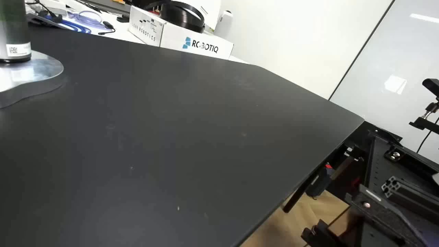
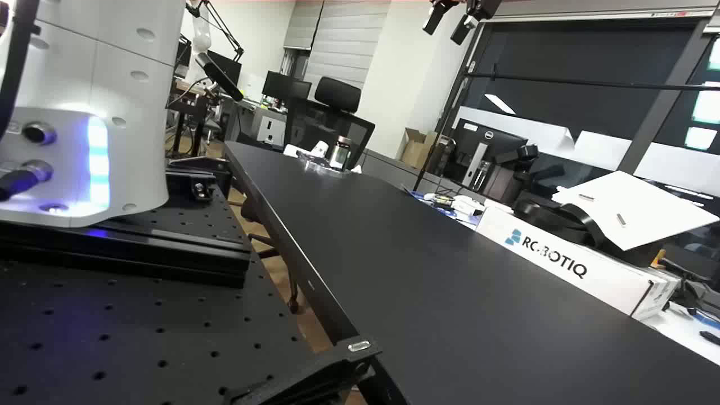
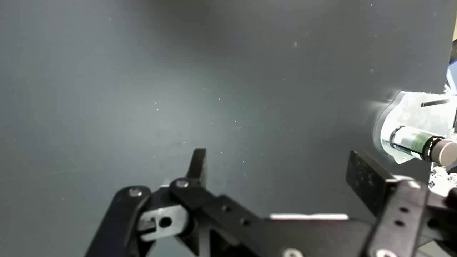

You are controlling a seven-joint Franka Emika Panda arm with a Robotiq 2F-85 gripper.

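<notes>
In the wrist view my gripper stands open above the dark table, its two fingers wide apart and nothing between them. The fingertips also show at the top of exterior view 2, where the gripper hangs high over the table. A bottle with a green and white label and a brown cap stands on a clear, wavy-edged tray to the right of my gripper. That bottle is at the table's far end in exterior view 2. Only the lower part of the bottle shows in exterior view 1.
A white ROBOTIQ box with black items on it lies beyond the table edge. Cables clutter the white surface beside it. The robot base sits on a perforated black plate. Most of the tabletop is bare.
</notes>
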